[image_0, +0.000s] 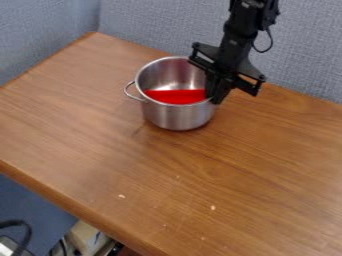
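Note:
A steel pot (174, 115) with a loop handle on its left stands on the wooden table, with something flat and red (171, 96) inside. My black gripper (214, 90) is at the pot's right rim, its tip low against it; its fingers are hard to make out, as they are dark and small in this view, but they look shut.
The wooden table (107, 180) is clear to the left, front and right. A grey padded wall stands behind the table. Cables and clutter lie off the table's lower left edge.

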